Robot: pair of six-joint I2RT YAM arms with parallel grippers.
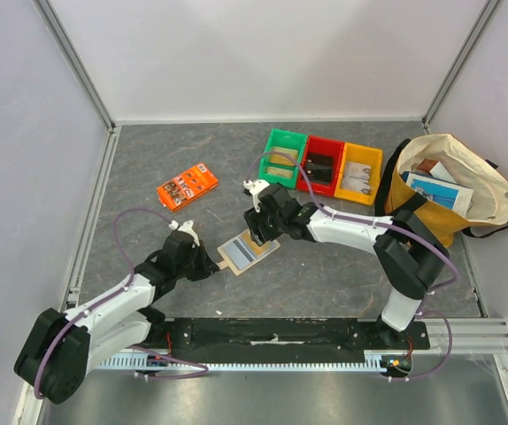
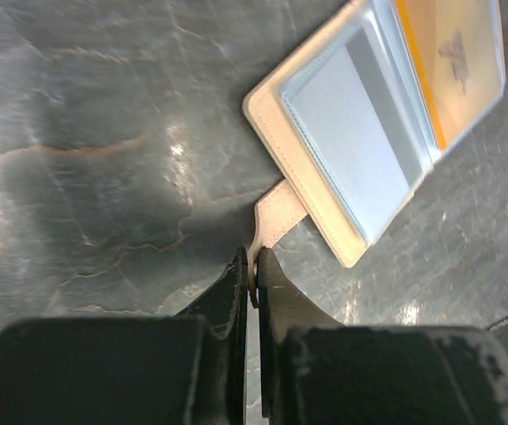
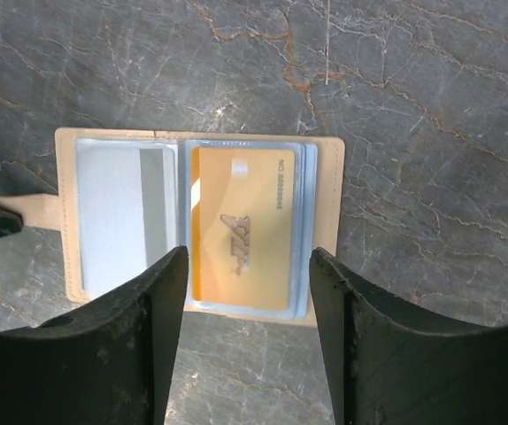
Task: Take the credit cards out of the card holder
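Note:
The card holder [image 3: 328, 221] lies open flat on the dark table, with a gold card [image 3: 241, 221] in its right sleeve and a pale empty-looking sleeve [image 3: 112, 212] on the left. My left gripper is shut on the holder's tan tab [image 2: 279, 211] at its lower left. My right gripper hovers over the holder, fingers apart either side of the gold card's lower part, nothing visibly held between them.
Green [image 1: 283, 140], red [image 1: 326, 148] and yellow [image 1: 362, 155] bins stand at the back. An orange pack [image 1: 187, 186] lies back left. A yellow tote bag [image 1: 444, 212] stands at the right.

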